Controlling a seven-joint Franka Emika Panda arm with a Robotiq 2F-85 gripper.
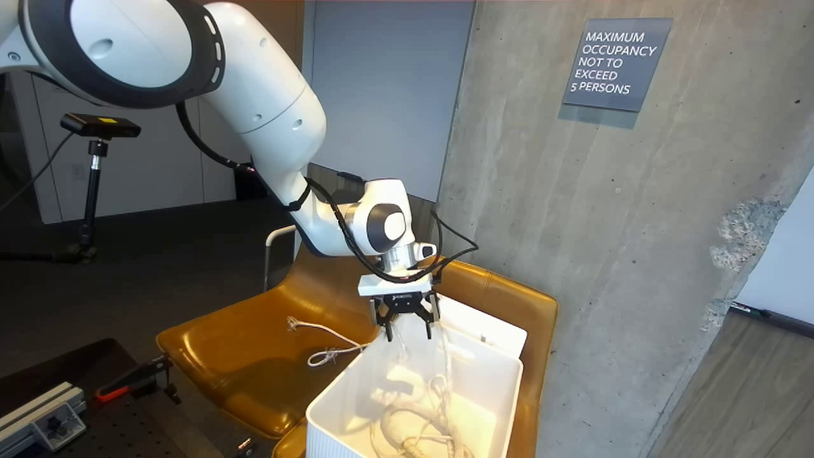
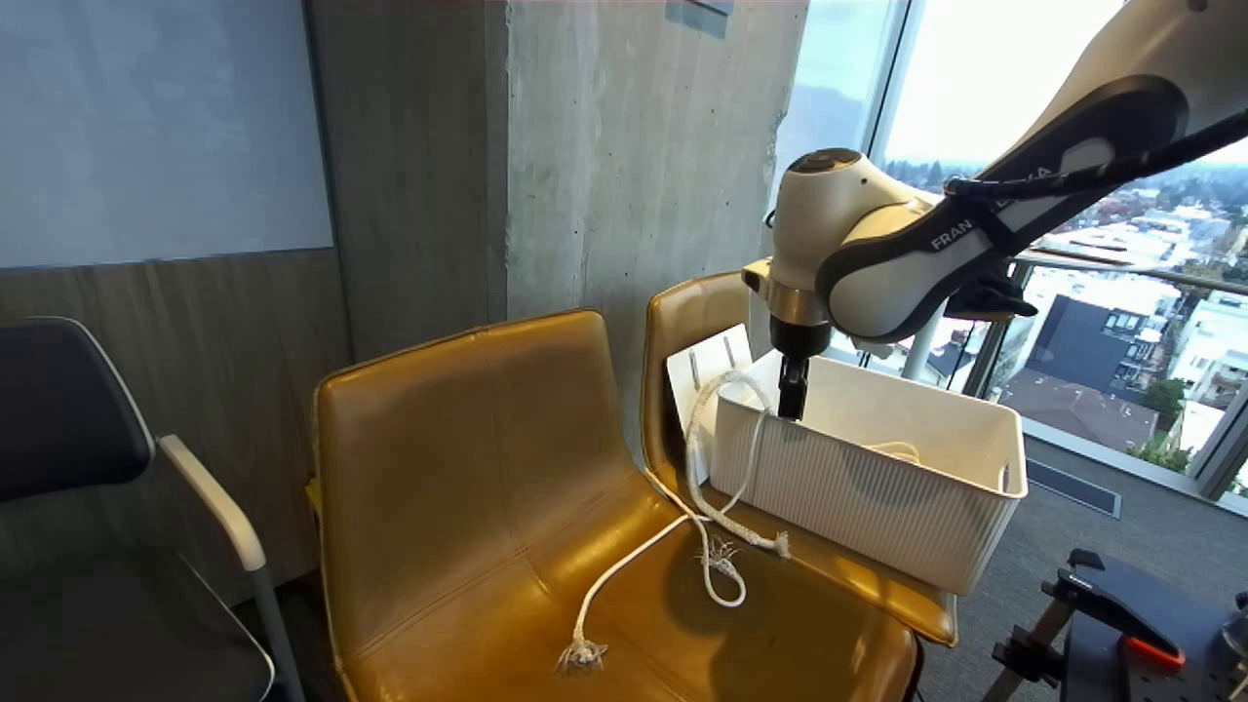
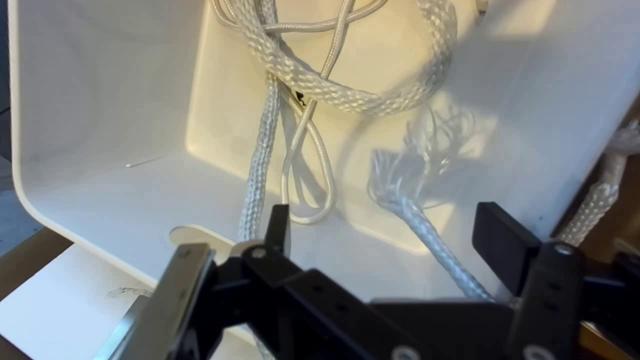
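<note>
My gripper (image 1: 409, 334) points down at the wall of a white ribbed bin (image 2: 872, 503), near the bin's back left corner. Its fingers (image 3: 277, 231) stand well apart. Between them in the wrist view, a white rope's frayed end (image 3: 396, 195) hangs inside the bin; its other part passes out of sight beneath the gripper, and nothing is clamped. A thick braided rope (image 3: 360, 101) and a thinner cord (image 3: 327, 186) lie coiled in the bin. Outside it, white rope (image 2: 638, 550) with frayed ends trails over the tan chair.
Two tan chairs (image 2: 468, 468) stand side by side, the bin on one. A white panel (image 1: 488, 324) leans between bin and chair back. A dark table with a clamp (image 1: 133, 381) is nearby, and a concrete wall (image 1: 595, 252) rises behind.
</note>
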